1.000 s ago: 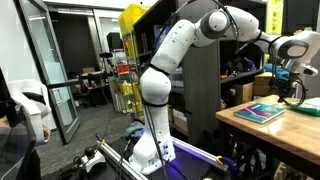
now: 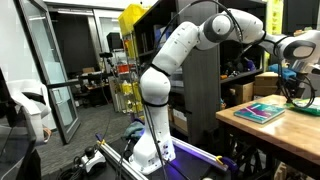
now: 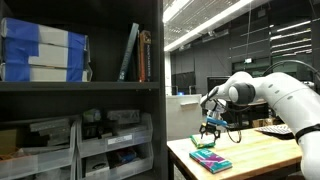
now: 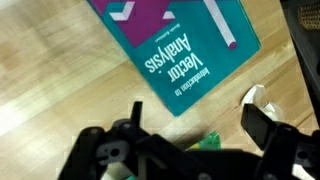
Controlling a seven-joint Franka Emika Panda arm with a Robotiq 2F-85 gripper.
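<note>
A teal and maroon book titled "Introduction to Vector Analysis" [image 4: 180, 65] lies flat on the wooden table; in the first exterior view this book [image 2: 258, 112] is near the table's left edge. My gripper is open, its black fingers spread apart at the bottom of the wrist view. Beneath it, a green object [image 4: 208, 142] shows partly between the fingers, mostly hidden by the gripper. From the second exterior view, the gripper [image 3: 210, 128] hovers over or close to a green item [image 3: 204, 142], beyond the book [image 3: 210, 160]. Whether it touches is unclear.
A white object [image 4: 256, 97] lies on the table beside the right finger. Cardboard boxes [image 2: 240, 94] stand behind the table. A dark shelf [image 3: 110, 80] with books and clear bins rises at left in the second exterior view. Bare tabletop [image 4: 50, 95] lies left of the book.
The gripper and wrist are somewhat lower, closer to the green item, than about a second ago. The teal book has stayed in place.
</note>
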